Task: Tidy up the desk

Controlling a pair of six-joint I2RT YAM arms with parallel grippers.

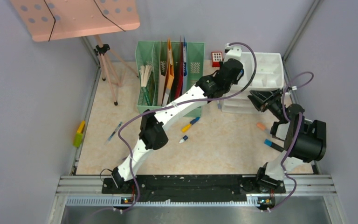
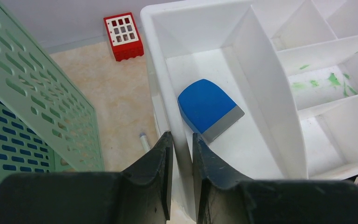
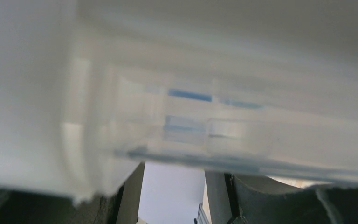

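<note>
The white organizer box (image 1: 272,88) stands at the back right, with an open-topped upper part and clear drawer fronts (image 1: 235,106) below. In the left wrist view, my left gripper is shut on the organizer's left wall (image 2: 161,60), one finger on each side. A blue and grey block (image 2: 206,107) lies inside the compartment beside that wall. My right gripper (image 1: 256,99) is at the organizer's front, by the drawers. Its fingers (image 3: 133,193) stand apart, with nothing between them. Blurred blue items (image 3: 189,95) show through the clear drawer front.
The green file holder (image 1: 196,67) with folders is left of the organizer; a red calculator-like box (image 1: 216,58) sits between. Loose on the desk are a yellow-blue marker (image 1: 190,124), a small glue-like tube (image 1: 183,139), a pen (image 1: 114,131) and a blue-capped marker (image 1: 273,145).
</note>
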